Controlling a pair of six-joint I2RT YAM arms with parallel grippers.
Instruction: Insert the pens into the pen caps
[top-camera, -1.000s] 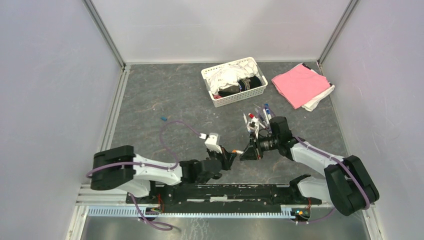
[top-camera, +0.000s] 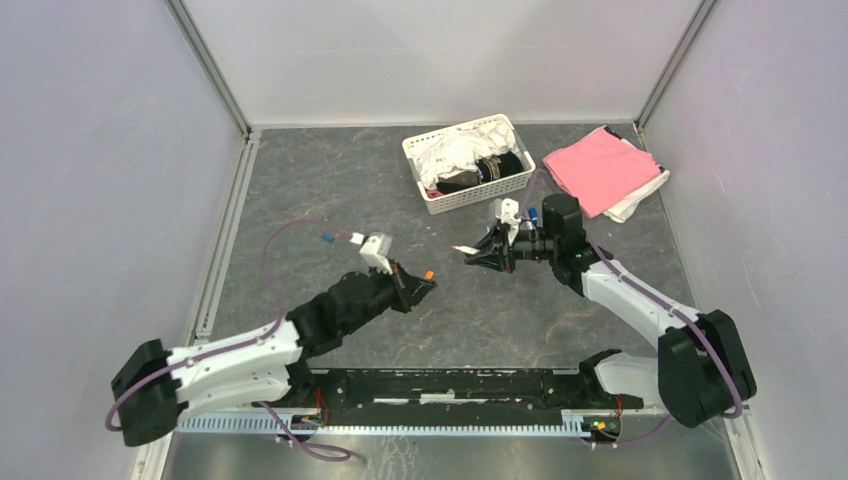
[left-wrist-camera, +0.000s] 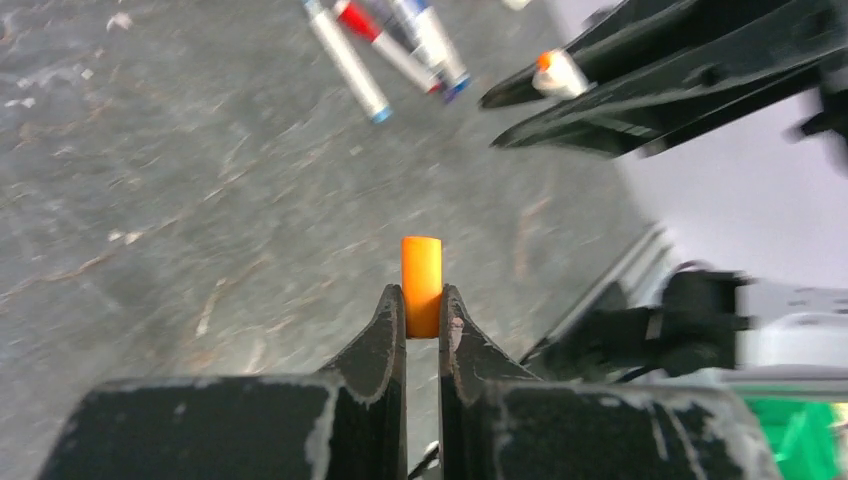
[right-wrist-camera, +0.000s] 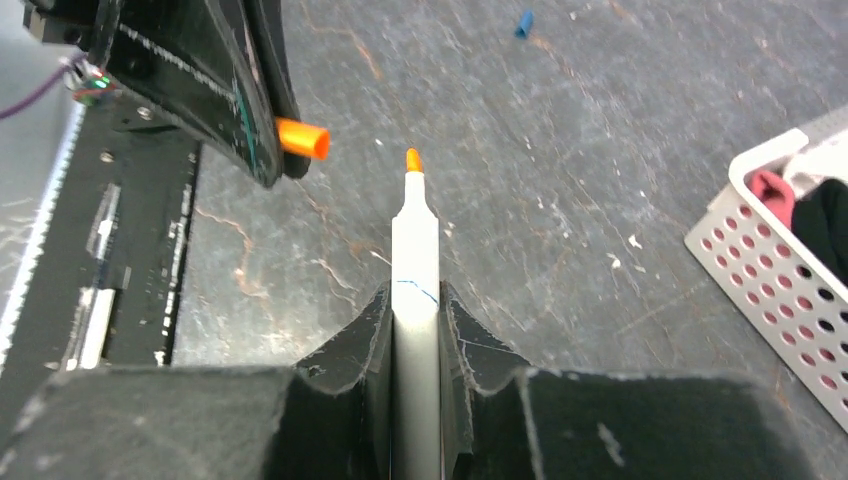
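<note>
My left gripper is shut on an orange cap, held upright in the left wrist view. My right gripper is shut on a white pen with an orange tip. From above, the cap and pen are a short way apart, the pen to the right and higher up in the picture. Several other markers lie on the table by the right arm. A small blue cap lies loose on the left side of the table.
A white basket of clothes stands at the back. Pink and white cloths lie at the back right. The table's centre and left are mostly clear.
A second ago cap and pen met lower in the top view. Over the last second the grippers have moved apart; the left gripper has moved left and toward the back, the right one toward the back.
</note>
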